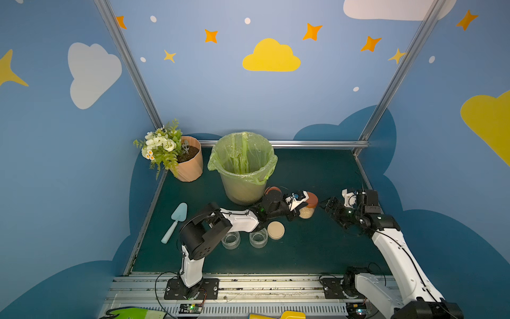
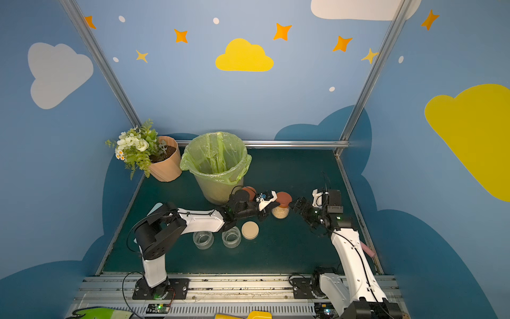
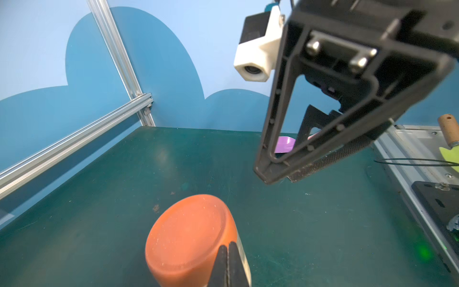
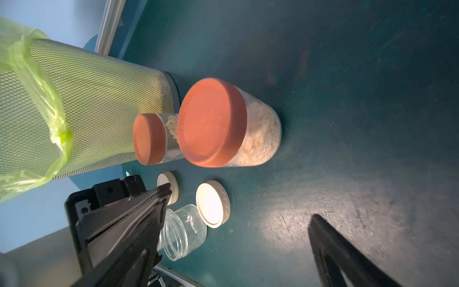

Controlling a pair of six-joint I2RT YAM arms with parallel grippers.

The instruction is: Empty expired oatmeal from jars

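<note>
An oatmeal jar with an orange lid [image 1: 311,198] stands upright right of the bin. My left gripper is shut with nothing between its fingers; its tips are close beside that jar, which sits outside them. Facing it from the right, my right gripper [image 1: 334,210] is open and empty, its fingers spread wide in its own wrist view. A second orange-lidded jar [image 4: 149,138] stands against the bin, partly behind the left gripper in the top views. Two open, clear jars [image 1: 231,240] stand toward the front. A lined waste bin [image 1: 241,187] stands at the back.
A pale lid [image 1: 275,229] lies right of the empty jars; another pale lid [image 4: 168,186] shows in the right wrist view. A flower pot [image 1: 190,167] and blue trowel [image 1: 175,221] are at left. A pink handle [image 2: 366,250] lies beyond the right arm. Back right is clear.
</note>
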